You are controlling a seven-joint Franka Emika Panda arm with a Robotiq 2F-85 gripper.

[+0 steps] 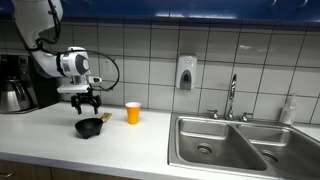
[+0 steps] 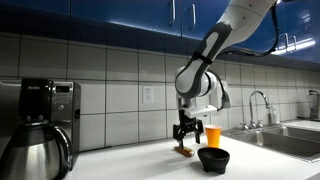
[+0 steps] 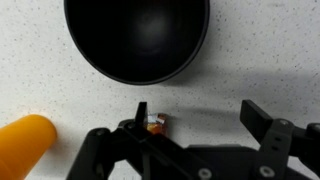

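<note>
My gripper stands open above the counter, with nothing held between its fingers. A black bowl point(image 1: 89, 128) rests on the counter below and in front of it in exterior view 1. The same bowl point(image 3: 140, 40) fills the upper left of the wrist view, beyond the fingertips. A small brown-orange object point(image 1: 106, 117) lies behind the bowl. In the wrist view, my left finger partly covers this object point(image 3: 156, 122). An orange cup point(image 1: 133, 113) is upright to the right of the bowl, apart from the gripper.
A double sink point(image 1: 240, 147) with a faucet point(image 1: 232, 97) occupies the right side. At the far left is a dark coffee maker point(image 1: 15, 95). Exterior view 2 shows the same coffee maker point(image 2: 47, 110) and orange cup point(image 2: 38, 155) from another angle. The counter point(image 1: 150, 148) in front is clear.
</note>
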